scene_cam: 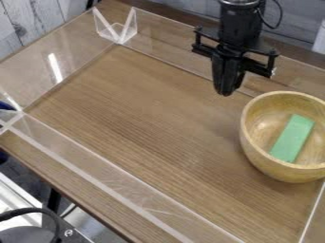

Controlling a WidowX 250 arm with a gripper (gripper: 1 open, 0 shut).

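The black gripper [227, 84] hangs over the back right of the wooden table, shut, with nothing visible between its fingers. It is above and to the left of a light wooden bowl [260, 157] on the right, in which lies a green bar-shaped object [292, 138].
The table [140, 128] is clear in the middle and left. Clear plastic corner pieces and strips [117, 27] run along its edges. A dark cable or fitting [26, 228] sits at the bottom left, off the wooden surface.
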